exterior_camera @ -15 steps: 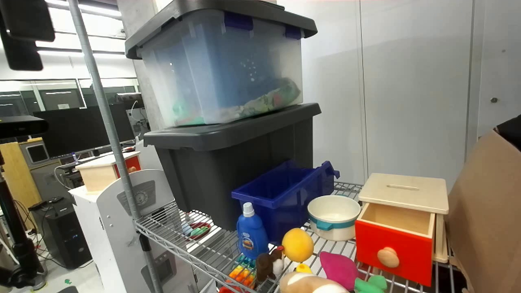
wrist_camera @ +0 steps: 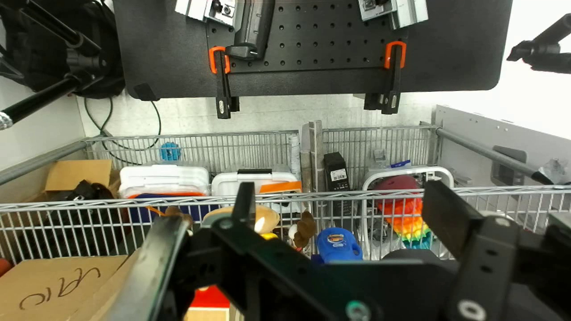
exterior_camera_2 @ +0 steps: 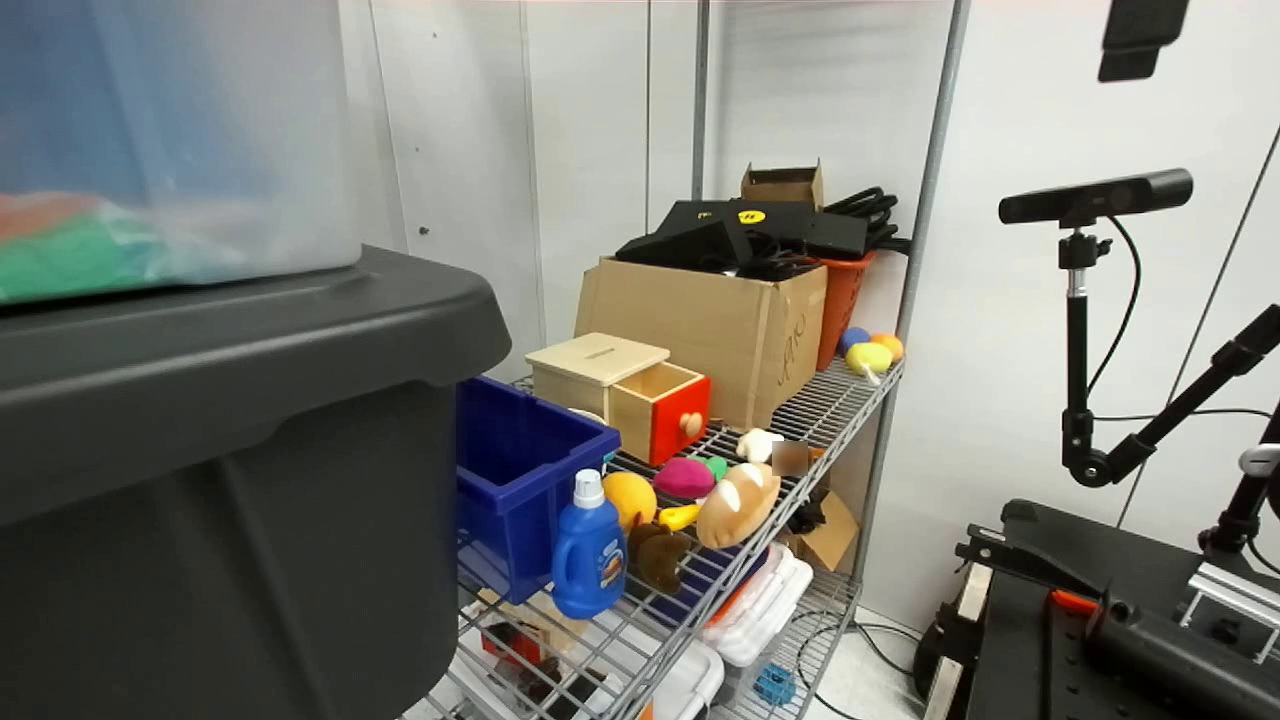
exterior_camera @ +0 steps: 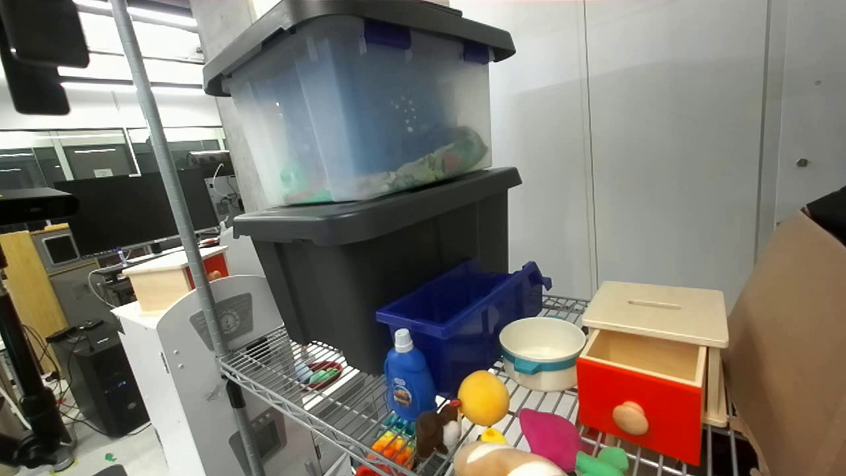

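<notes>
In the wrist view my gripper has its two black fingers spread wide, open, with nothing held between them. Beyond them lie the wire shelf and the toys on it. A wooden box with a red-fronted drawer (exterior_camera: 640, 404) stands on the shelf, its drawer pulled out and looking empty. Beside it are a cream pot with a teal band (exterior_camera: 542, 349) and an empty-looking blue bin (exterior_camera: 492, 313). A blue detergent bottle (exterior_camera_2: 589, 550) is upright before the bin. Near it sit an orange ball (exterior_camera: 483, 398), a magenta plush (exterior_camera_2: 684, 478) and a bread-shaped plush (exterior_camera_2: 737, 506).
Two large stacked tubs, a dark one (exterior_camera: 396, 270) and a clear one (exterior_camera: 357, 111), fill one end of the shelf. A cardboard box (exterior_camera_2: 684, 318) stands at the other. Storage boxes sit on the lower shelf; a black table (wrist_camera: 316, 80) faces the rack.
</notes>
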